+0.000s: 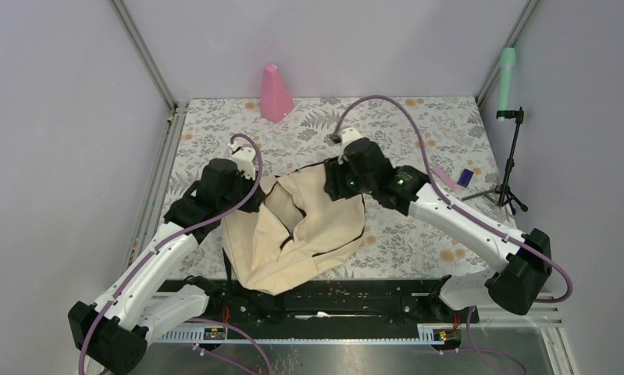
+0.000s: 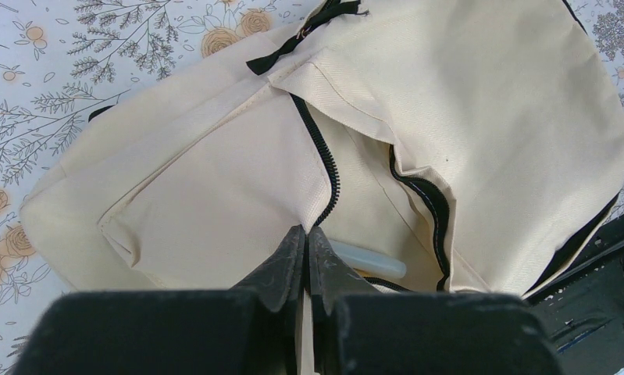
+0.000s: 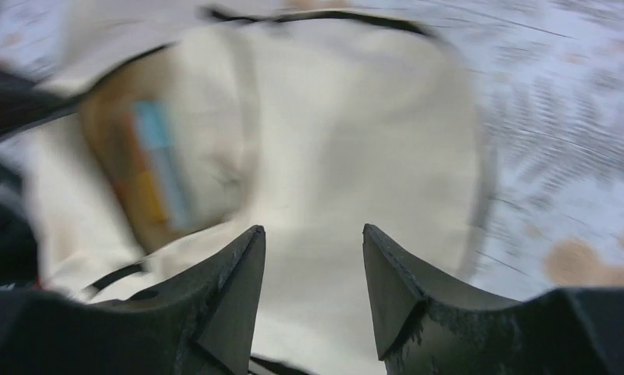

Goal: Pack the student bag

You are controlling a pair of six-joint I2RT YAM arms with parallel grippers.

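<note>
A cream cloth bag [image 1: 320, 226] with black zips lies on the table, its mouth held apart. In the left wrist view my left gripper is shut at the edge of the bag's mouth, pinching the zipped rim [image 2: 324, 168]. Inside the bag a pale blue item shows in part; the right wrist view gives it as a blurred blue strip [image 3: 162, 160] beside something orange-yellow [image 3: 147, 191]. Over the bag's right part hangs my right gripper, fingers apart, nothing between them.
At the table's right lie a pink item [image 1: 444, 176] and a dark blue item [image 1: 465, 178], close to a black tripod [image 1: 511, 160]. A pink block [image 1: 275, 98] stands at the back edge. Table between bag and right-hand items is clear.
</note>
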